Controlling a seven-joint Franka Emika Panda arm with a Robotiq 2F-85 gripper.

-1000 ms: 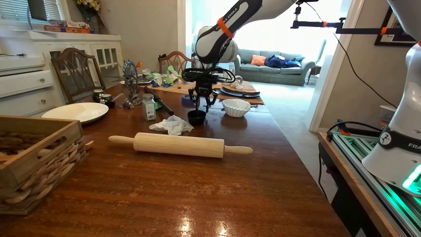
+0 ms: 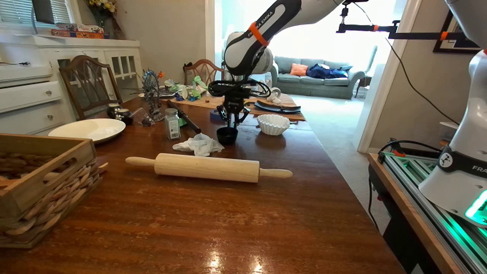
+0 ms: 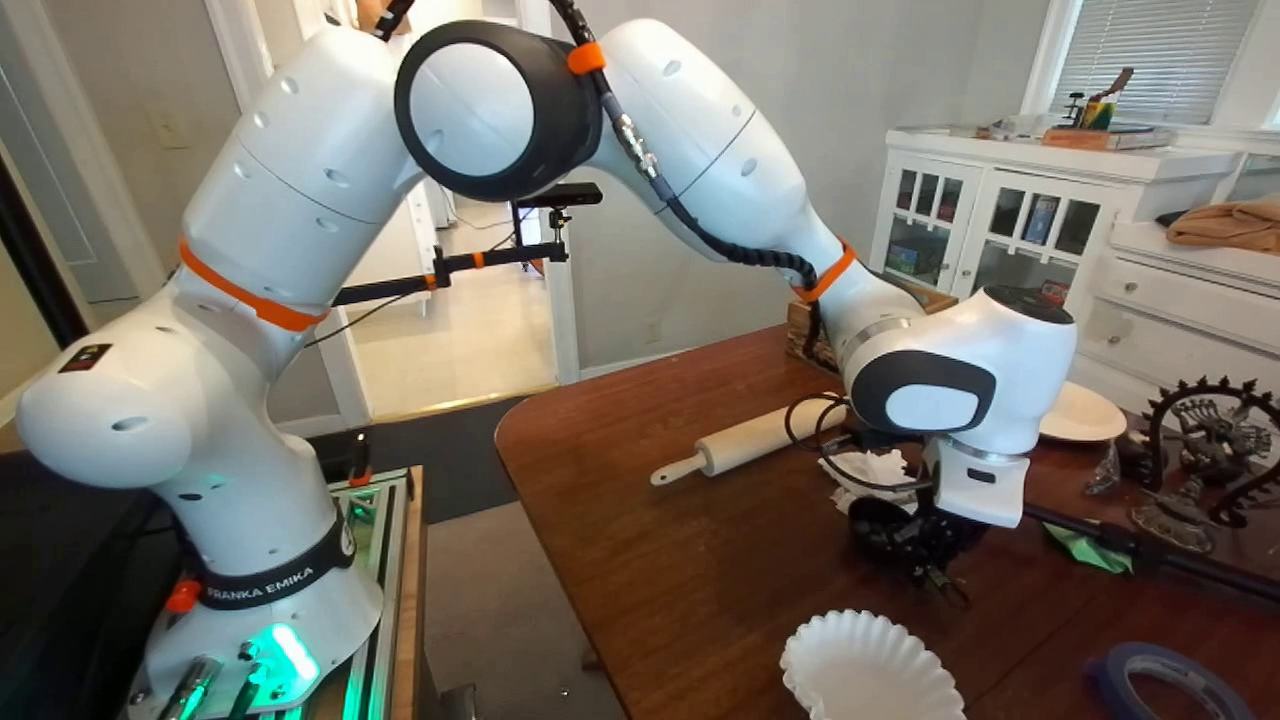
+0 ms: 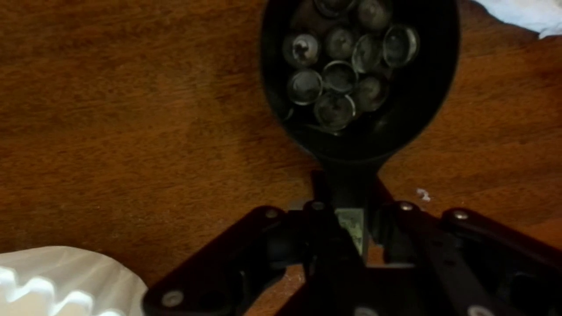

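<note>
A small black cup with a short handle (image 4: 363,139) shows from above in the wrist view, several clear glassy beads (image 4: 340,79) inside it. My gripper is shut on the handle, at the near side of the bowl. From exterior view 1, the cup (image 2: 226,136) looks upright and low at the table, directly under the gripper (image 2: 233,124). The arm's wrist and hand cover part of the cup (image 3: 882,528) in exterior view 2, so the fingertips are hard to make out there.
A white fluted bowl (image 2: 273,125) stands close beside the cup. Crumpled white tissue (image 2: 199,145) and a wooden rolling pin (image 2: 207,167) lie on its other side. Near the tissue are a glass jar (image 2: 173,123) and a black rod (image 2: 185,118). The table's front (image 2: 219,219) is largely clear.
A second ago the fingers stood apart around the handle; now they are closed together on it. The hand has shifted slightly left in exterior view 1, while the cup has barely moved.
</note>
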